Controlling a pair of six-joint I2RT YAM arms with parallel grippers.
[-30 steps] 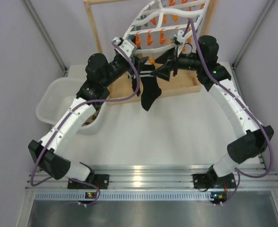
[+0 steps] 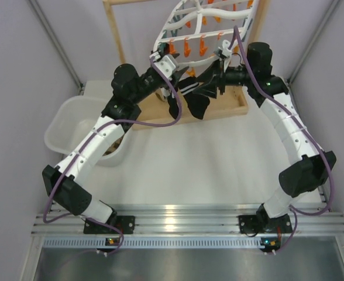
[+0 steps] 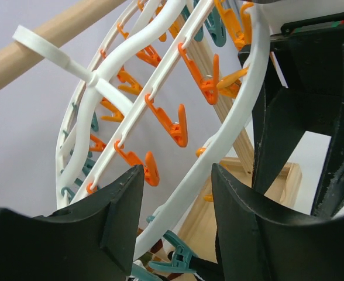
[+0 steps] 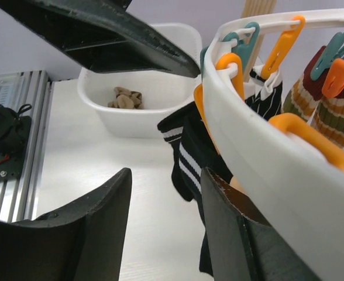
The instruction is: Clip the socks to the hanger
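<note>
A white curved hanger (image 3: 181,187) with orange and teal clips fills the wrist views. A black sock with white stripes (image 4: 192,164) hangs below a yellow-orange clip (image 4: 229,67) at the rim, between my grippers in the top view (image 2: 192,96). My left gripper stands open around the hanger's rim near a teal clip (image 3: 178,254). My right gripper is open at the rim, with the sock behind its fingers; whether it touches the sock I cannot tell. Striped socks (image 4: 330,111) hang farther along.
A white bin (image 2: 61,129) with brown socks sits at the left. A wooden tray (image 2: 236,108) lies beneath the hanger. The front of the table is clear.
Both grippers have shifted slightly in the top view, the right one to the right, since about a second ago.
</note>
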